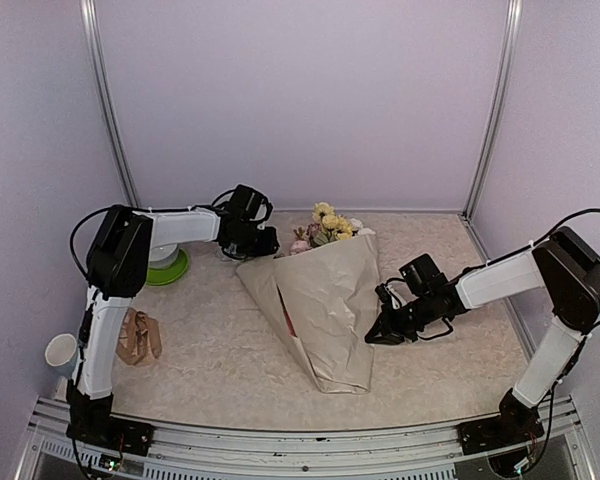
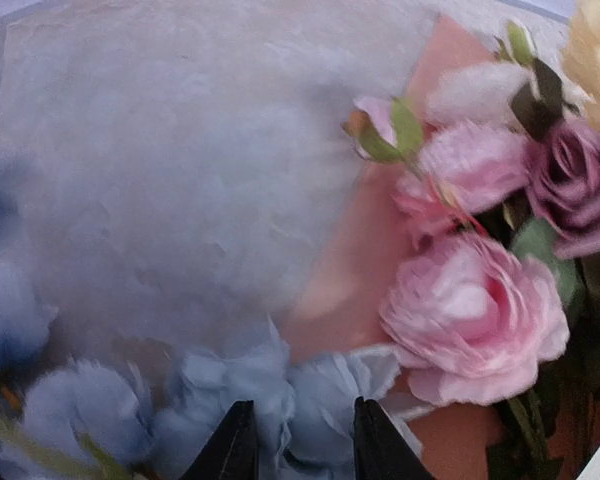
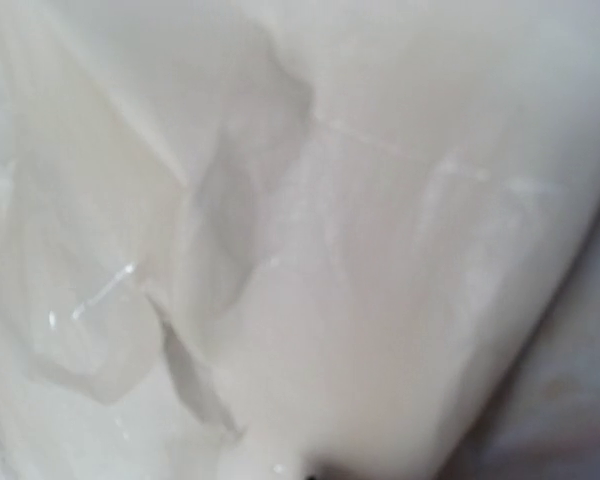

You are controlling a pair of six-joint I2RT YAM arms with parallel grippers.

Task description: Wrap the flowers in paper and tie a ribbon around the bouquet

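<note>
The bouquet's beige wrapping paper (image 1: 330, 310) lies mid-table, its left flap folded in over the bouquet. Yellow flowers (image 1: 330, 222) and pink ones (image 2: 470, 315) show at its top end. By the flap's upper left corner is my left gripper (image 1: 268, 243). In the left wrist view its fingers (image 2: 238, 445) stand apart, with pale blue flowers (image 2: 270, 390) between and behind them; no firm grip shows. My right gripper (image 1: 372, 338) is shut at the paper's lower right edge. The right wrist view is filled by blurred paper (image 3: 380, 260), hiding the contact.
A brown ribbon (image 1: 138, 337) lies at the left, near a white cup (image 1: 62, 352). Green and white dishes (image 1: 170, 270) sit partly behind the left arm. The table between ribbon and bouquet is clear.
</note>
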